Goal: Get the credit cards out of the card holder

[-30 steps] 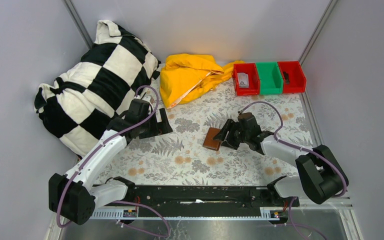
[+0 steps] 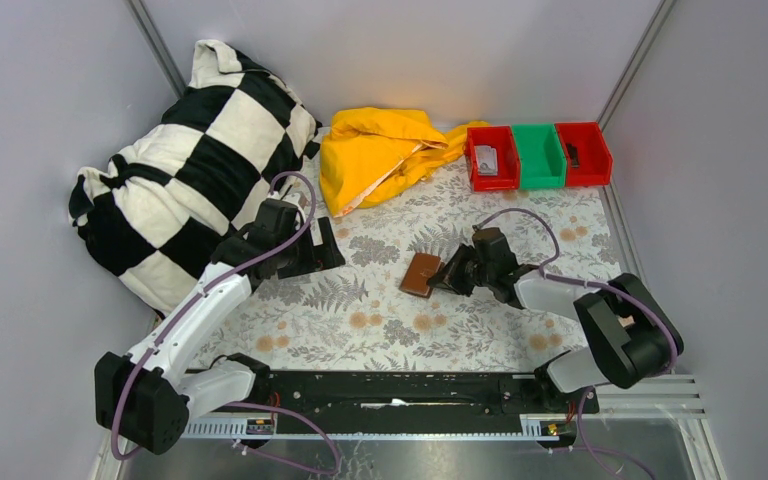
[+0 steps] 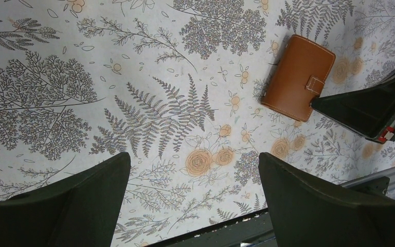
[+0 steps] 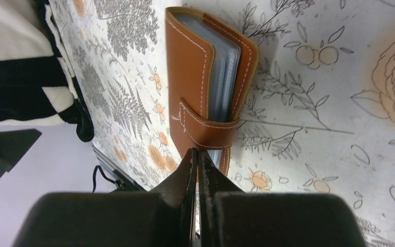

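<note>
The brown leather card holder (image 2: 420, 274) lies on the patterned cloth near the middle of the table. In the right wrist view, clear plastic sleeves (image 4: 225, 77) show between its covers, and a strap (image 4: 208, 128) spans its open side. My right gripper is shut, its fingertips meeting against the strap's lower edge. Whether the thin strap is pinched between them cannot be made out. Off to the left, my left gripper hangs open over bare cloth, nothing between its fingers, with the holder to its upper right. No card stands clear of the holder.
At the back right sit a red bin (image 2: 495, 184) with a grey item inside, an empty green bin (image 2: 540, 160) and another red bin (image 2: 589, 172) with a small dark object. A yellow cloth (image 2: 375, 150) and a checkered cushion (image 2: 200, 160) fill the back left.
My right gripper has gone from open to shut at the holder's strap side and moved slightly left. The holder has slid a little to the left. My left arm is practically still.
</note>
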